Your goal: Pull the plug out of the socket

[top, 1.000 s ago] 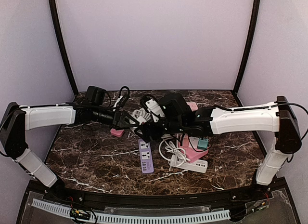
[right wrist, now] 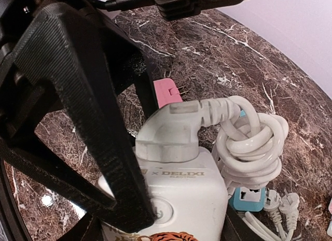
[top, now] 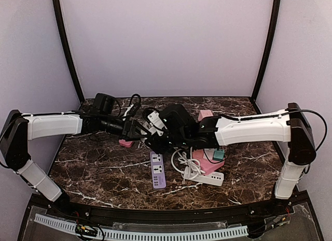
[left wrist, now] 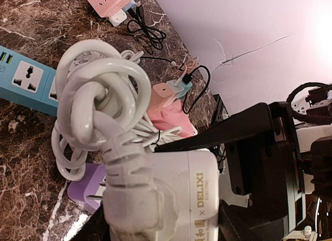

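Observation:
Both grippers meet above the lavender power strip (top: 158, 176) near the middle. A white DELIXI socket block (right wrist: 187, 194) with a white angled plug (right wrist: 166, 132) and its coiled cable (left wrist: 104, 90) is held between them. My left gripper (top: 136, 129) is shut on the socket block, which fills the bottom of the left wrist view. My right gripper (top: 155, 137) is shut around the plug and block from the other side; my left gripper's black fingers (right wrist: 98, 122) cover the left of its view, and their exact contact is partly hidden.
Pink and teal blocks (top: 219, 154), a white strip (top: 207, 179) and loose white cables crowd the right of centre. A small pink block (top: 125, 143) lies left of centre. The front left of the marble table is clear.
The right arm has shifted slightly left, closer over the held socket. The lavender strip sits slightly lower in the top view. The left arm has barely moved.

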